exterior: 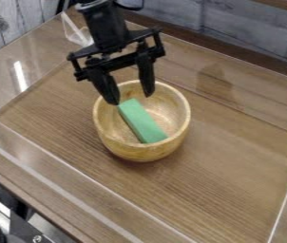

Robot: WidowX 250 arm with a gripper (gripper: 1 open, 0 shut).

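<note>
A round pale yellow bowl (174, 109) sits on the wooden table, with a long green block (143, 122) lying inside it, slanting from upper left to lower right. My black gripper (127, 84) hangs above the upper rim of the bowl, its fingers spread apart, with nothing seen held between them.
The wooden table (233, 182) is clear around the bowl, with broad free room to the right and front. A white, translucent thing (76, 33) is at the back left, behind the arm. The table's edges show at top and lower left.
</note>
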